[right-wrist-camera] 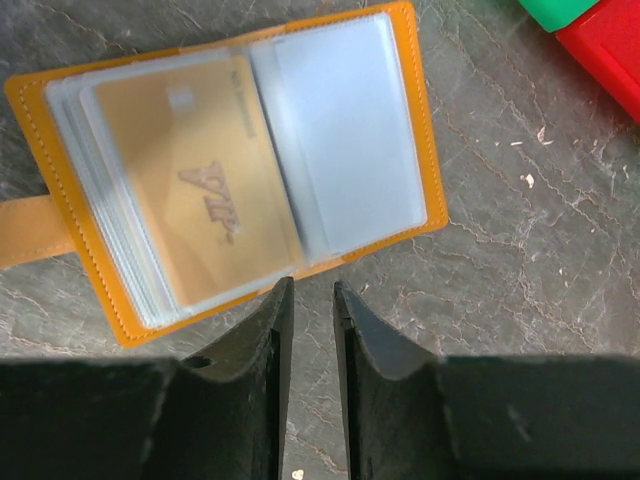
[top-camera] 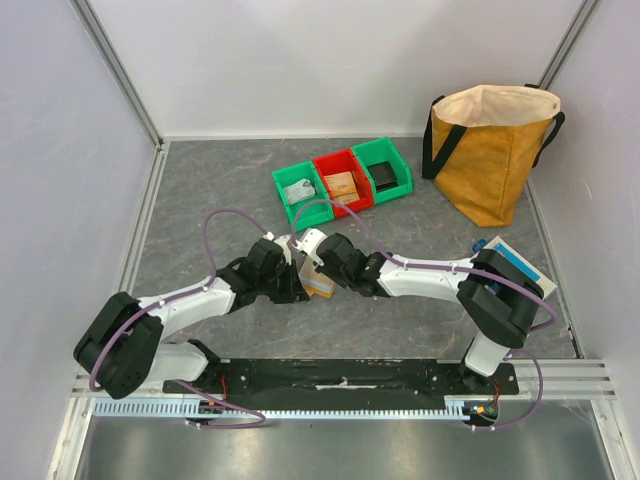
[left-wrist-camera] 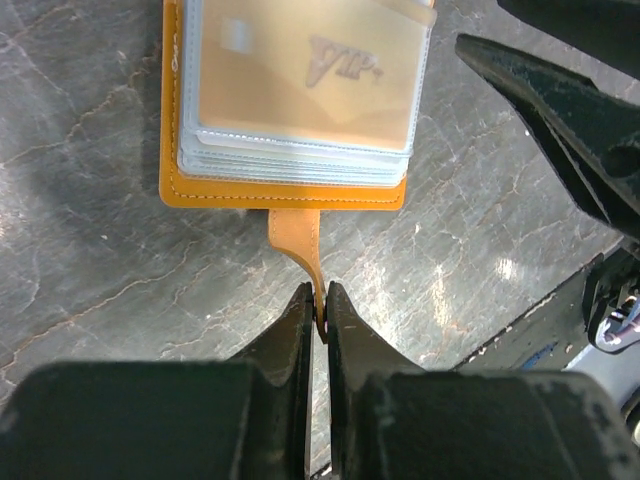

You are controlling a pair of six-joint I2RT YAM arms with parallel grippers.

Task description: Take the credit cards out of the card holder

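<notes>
An open orange card holder with clear sleeves lies flat on the grey table; the right wrist view also shows this card holder point(right-wrist-camera: 430, 180). Tan cards point(left-wrist-camera: 290, 90) with a logo show through one side's sleeves, and these cards point(right-wrist-camera: 200, 180) are still inside. My left gripper is shut on the holder's narrow orange strap point(left-wrist-camera: 296, 235). Beside the holder's long edge, my right gripper stands narrowly open, its fingertips a little apart and only tabletop showing between them. From the top, the arms partly cover the holder point(top-camera: 318, 278).
Green, red and green trays point(top-camera: 305, 212) in a row stand behind the arms, with small items inside. A yellow bag point(top-camera: 490, 165) fills the back right, and a blue-and-white box point(top-camera: 520, 262) lies at the right edge. The left back of the table is bare.
</notes>
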